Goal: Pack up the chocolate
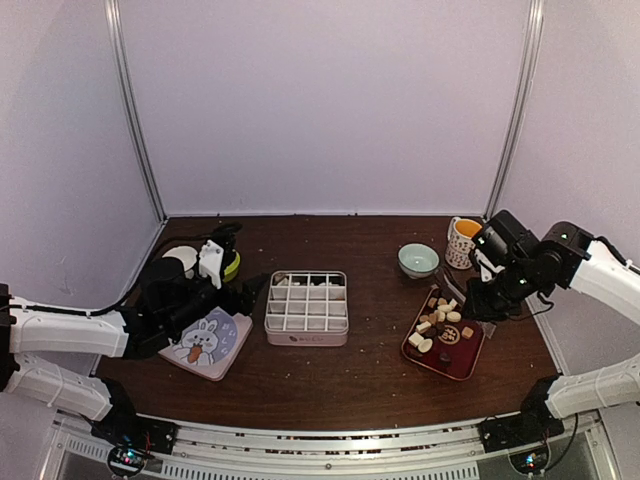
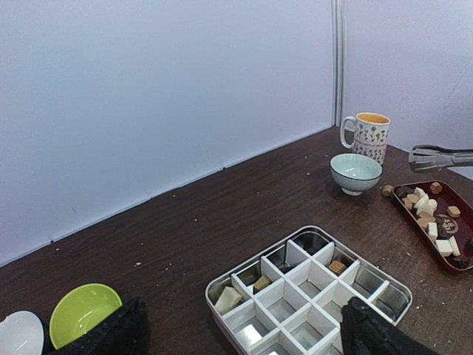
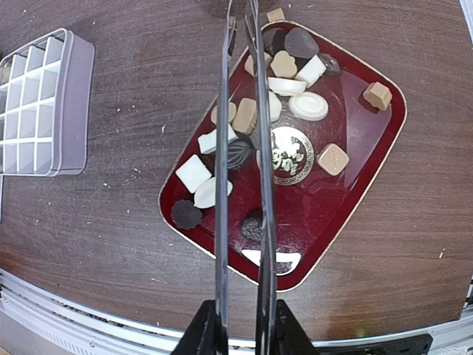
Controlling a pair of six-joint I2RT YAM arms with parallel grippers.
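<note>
A red tray (image 1: 465, 355) of assorted white, tan and dark chocolates lies at the right. The compartment box (image 1: 306, 335) sits in the middle; the left wrist view shows chocolates in some back compartments. My right gripper (image 1: 479, 297) holds long metal tongs above the tray; in the right wrist view their two arms run close together over it, nothing clearly between the tips, and how far the gripper is closed is hard to tell. My left gripper (image 1: 247, 292) stands open and empty, left of the box.
A pale bowl (image 1: 418, 261) and a mug (image 1: 460, 243) stand behind the tray. A green bowl (image 2: 85, 314), a white dish (image 2: 18, 336) and a rabbit-printed board (image 1: 200, 355) are at the left. The front middle of the table is clear.
</note>
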